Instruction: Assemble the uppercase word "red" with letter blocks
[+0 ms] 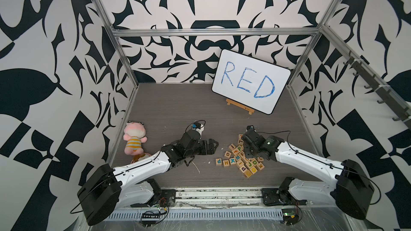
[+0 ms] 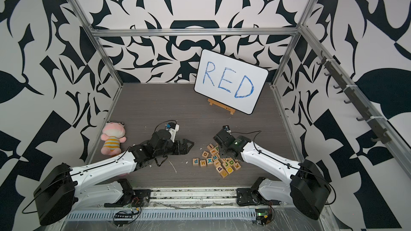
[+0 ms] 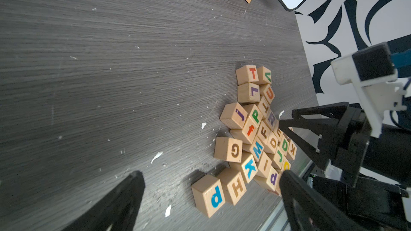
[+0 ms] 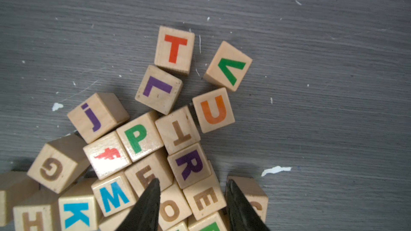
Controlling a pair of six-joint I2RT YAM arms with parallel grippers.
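In the right wrist view, a purple R block [image 4: 190,165] touches a brown E block [image 4: 204,199] in the crowded cluster. My right gripper hangs over the cluster, its fingers parted on either side of the E block in that view; nothing looks gripped. A green D block [image 3: 285,144] shows in the left wrist view among the blocks at the right. My left gripper is open and empty, left of the cluster above the table. The whiteboard [image 1: 251,81] at the back reads RED in blue.
Other letter blocks crowd tightly round the R and E, including T [image 4: 174,50], U [image 4: 213,110] and G [image 4: 55,166]. A pink plush toy [image 1: 134,138] sits at the far left. The table's middle and back left are bare.
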